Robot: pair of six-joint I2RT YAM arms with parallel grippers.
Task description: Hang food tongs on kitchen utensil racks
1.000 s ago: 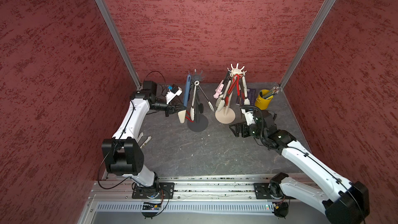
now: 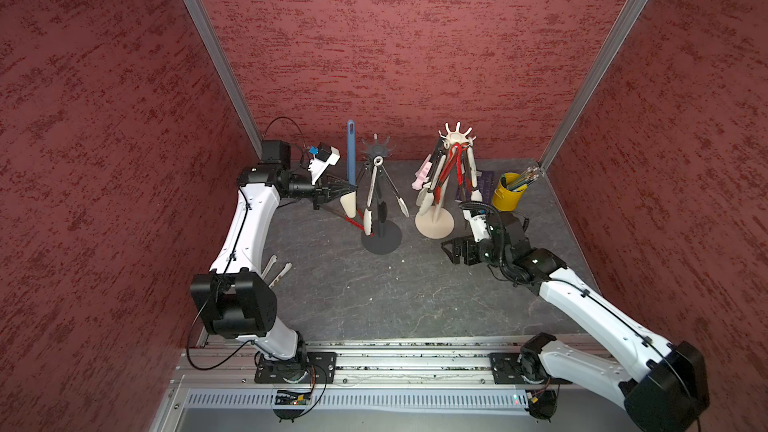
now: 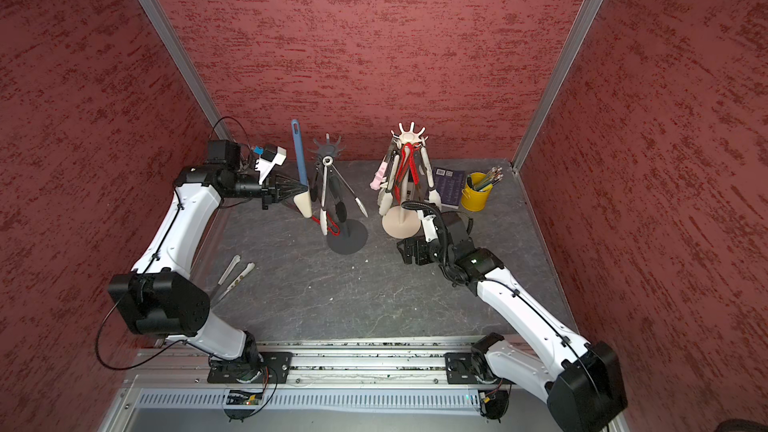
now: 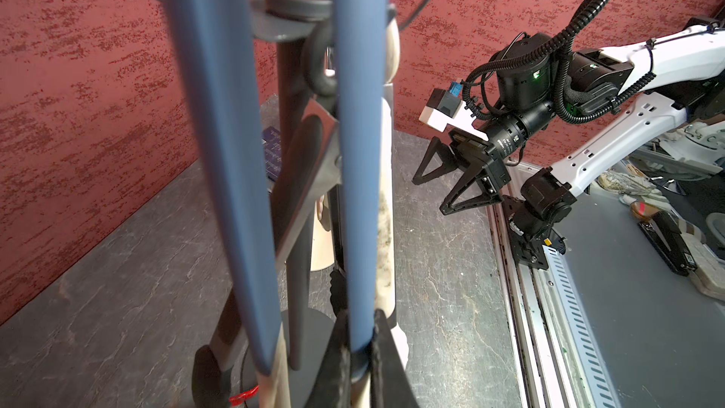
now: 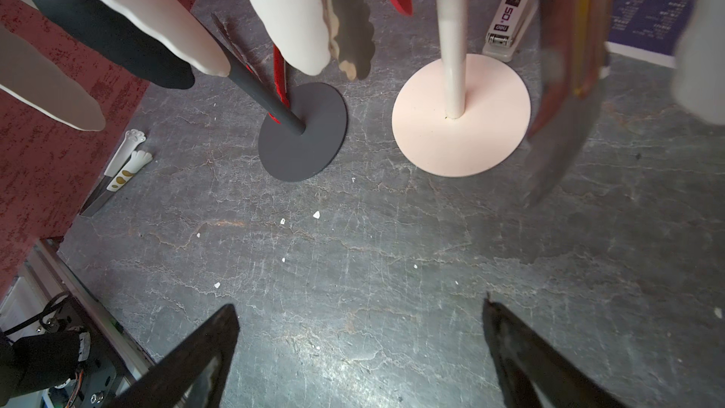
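Observation:
A blue-handled utensil with a cream head [image 2: 350, 150] stands upright in my left gripper [image 2: 348, 189], which is shut on its handle, just left of the dark rack [image 2: 381, 241] with several tongs on it. In the left wrist view the blue handle fills the foreground before that rack's hooks. The cream rack [image 2: 434, 224] is crowded with white, red, pink and dark tongs. My right gripper [image 2: 452, 249] stands open and empty, low in front of the cream rack.
Tongs [image 2: 280, 274] lie at the left front. A yellow cup [image 2: 507, 197] of items and a purple booklet [image 3: 448, 184] are at the back right. The front middle of the table is clear.
My left gripper with the blue utensil is higher and a little left of where it was a second ago. The right arm is almost still.

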